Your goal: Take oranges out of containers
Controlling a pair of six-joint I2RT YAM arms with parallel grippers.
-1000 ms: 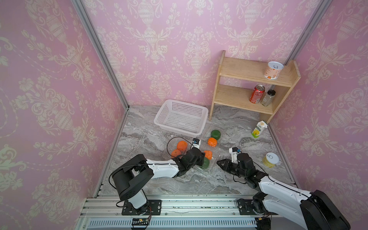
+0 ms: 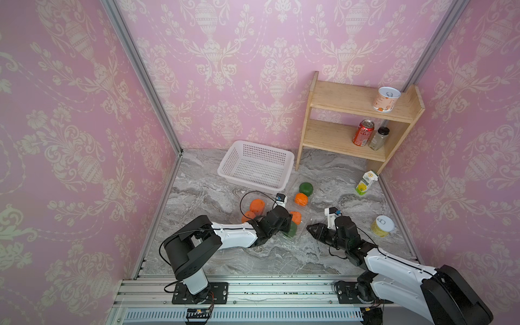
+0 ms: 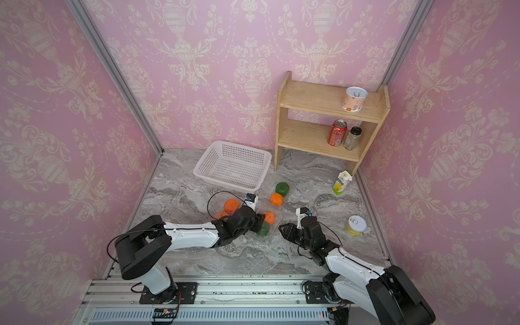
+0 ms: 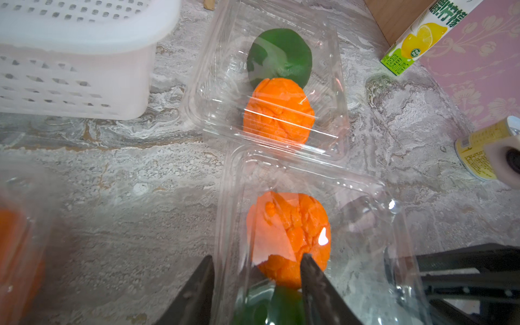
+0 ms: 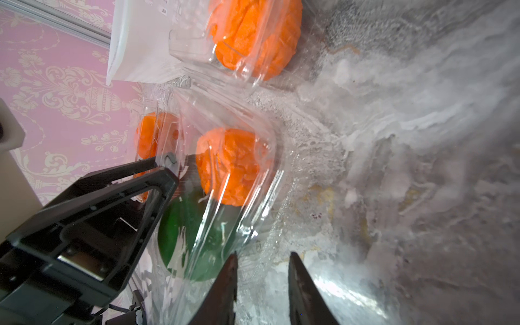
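A clear container in front holds an orange and a green fruit. My left gripper is over this container with its fingers apart. My right gripper is at that container's right side; its fingers show low in the right wrist view, and whether they grip the thin plastic is hard to tell. A second container, behind, holds an orange and a green fruit. Further oranges lie in a clear container at the left, partly hidden by my left arm.
A white basket stands at the back. A wooden shelf with cans and a jar is at back right. A juice carton and a yellow can stand on the right. The left of the counter is fairly clear.
My left gripper has moved slightly right and up in the top left view, and the fruits on the right have shifted slightly right. The right arm looks unchanged.
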